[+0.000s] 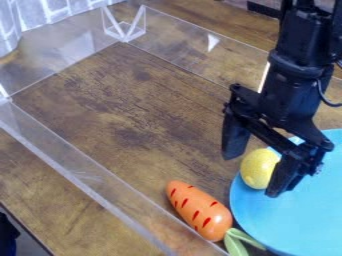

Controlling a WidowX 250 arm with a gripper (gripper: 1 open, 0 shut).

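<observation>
My black gripper [259, 158] is open, its fingers pointing down around a yellow rounded object [257, 169] at the left edge of a blue plate [299, 222]. The finger on the right partly covers the yellow object. An orange toy carrot [199, 208] with red stripes lies left of the plate, its green top [237, 242] at the plate's lower left.
Clear plastic walls [94, 190] border the wooden surface [120, 110] at the left and back. The middle and left of the wood are clear. A white, crumpled-looking item [24, 20] sits at the top left.
</observation>
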